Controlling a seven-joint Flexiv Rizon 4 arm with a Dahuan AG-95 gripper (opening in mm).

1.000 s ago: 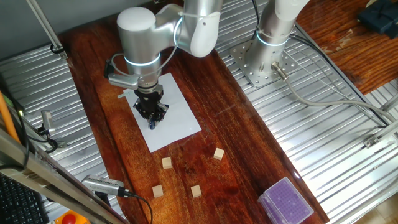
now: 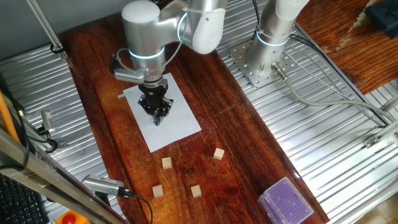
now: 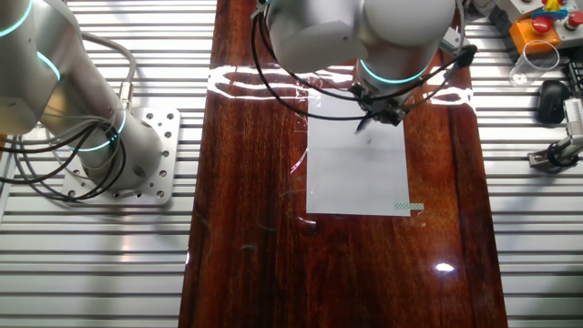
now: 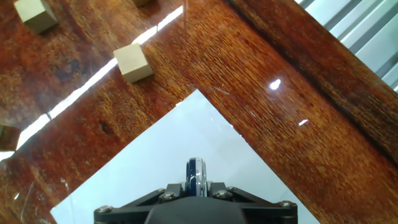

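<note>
A white sheet of paper (image 2: pixel 180 118) lies flat on the wooden table. My gripper (image 2: pixel 157 118) points down over its middle part. In the wrist view my gripper is shut on a slim pen-like object (image 4: pixel 196 171), dark blue on one side and silvery on the other. Its lower end cannot be made out, so contact with the paper is unclear. No mark shows clearly on the sheet. From the other side, exterior view 2 has the gripper (image 3: pixel 378 111) above the far part of the paper (image 3: pixel 355 173), partly behind the arm and cables.
Several small wooden cubes stand past the paper. A purple-topped box (image 2: pixel 287 202) sits at a table corner. A strip of tape (image 3: pixel 409 207) holds one paper corner. My arm's base (image 2: pixel 264 62) stands beside the table.
The paper, cubes and box have stayed put.
</note>
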